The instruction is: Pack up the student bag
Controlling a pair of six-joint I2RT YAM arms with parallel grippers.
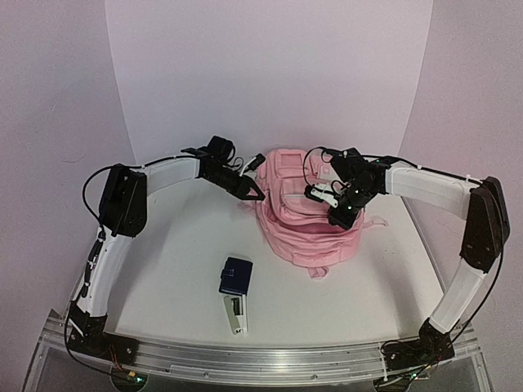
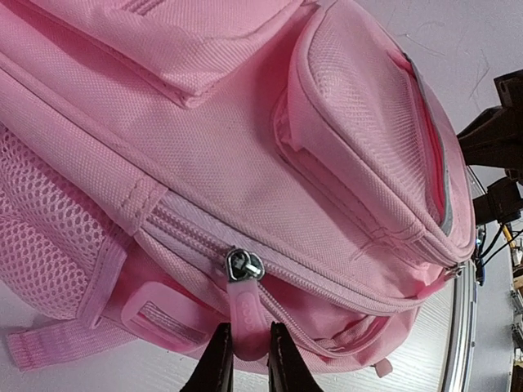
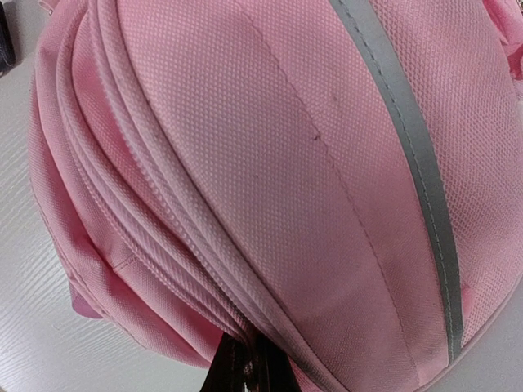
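A pink bag [image 1: 309,241] lies at the back of the table, its main pocket gaping toward the front. At its left side, my left gripper [image 1: 258,196] is shut on a pink zipper pull [image 2: 248,322]; the pull hangs from a metal slider [image 2: 243,265] on the bag's zipper. On the right side of the bag, my right gripper is shut on the pink fabric edge beside the zipper [image 3: 176,216]. Its fingertips are partly hidden in the folds. Near the front lie a dark blue notebook [image 1: 236,276] and a light-coloured case [image 1: 233,315].
Bare white table [image 1: 176,261] stretches across the left and front. A metal rail [image 1: 261,363] runs along the front edge. Walls close in the back and both sides. Pink straps [image 1: 374,221] stick out from the bag.
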